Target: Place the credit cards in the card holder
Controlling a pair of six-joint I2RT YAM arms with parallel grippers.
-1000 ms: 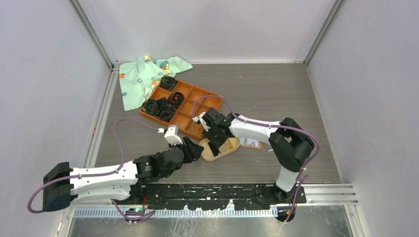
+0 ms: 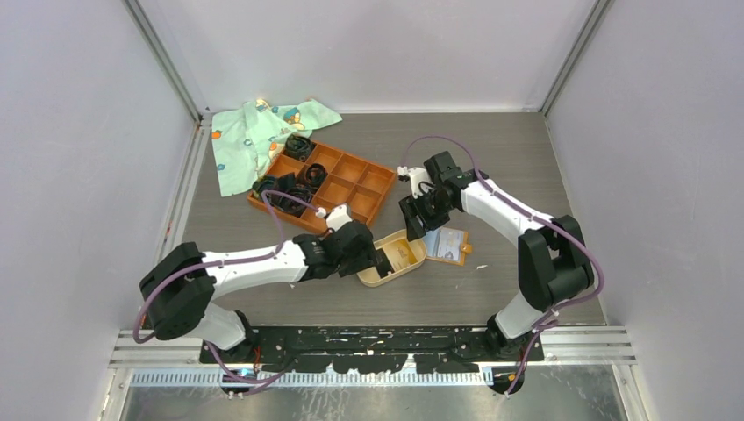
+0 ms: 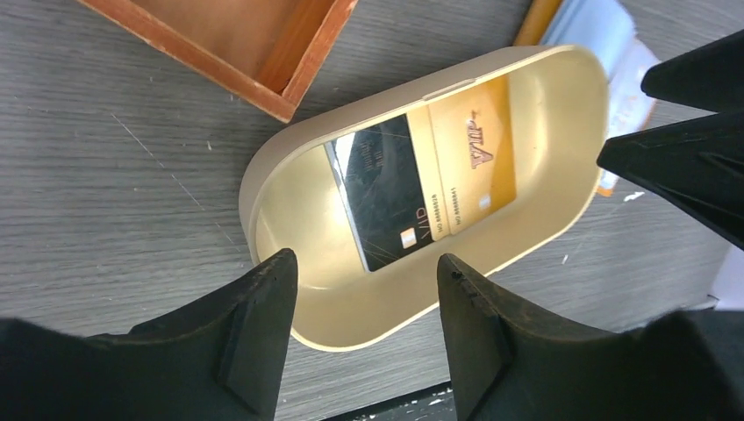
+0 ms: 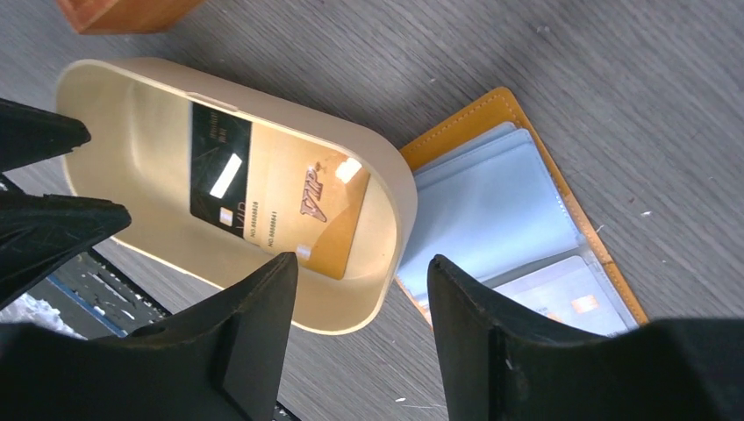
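Three overlapping credit cards lie flat in a cream oval tray (image 2: 365,278): a black card (image 3: 382,195) at the left, two yellow-orange cards (image 3: 474,149) at the right. To the tray's right lies the open tan card holder (image 4: 518,110), its light blue pocket (image 4: 487,206) facing up and a pale card (image 4: 566,296) in its other half. Above the tray's left part, my left gripper is open and empty. My right gripper is over the tray's right end near the holder, open with nothing between its fingers.
Behind the tray stands an orange compartment box (image 2: 373,180) with black coiled cables (image 2: 296,198) in it; a corner comes close to the tray. A green patterned cloth (image 2: 241,145) lies at the back left. The right side of the table is clear.
The right gripper has moved right, from over the black card to the tray's right end. My left gripper has moved right, over the tray's left part. The cards stay in the tray.
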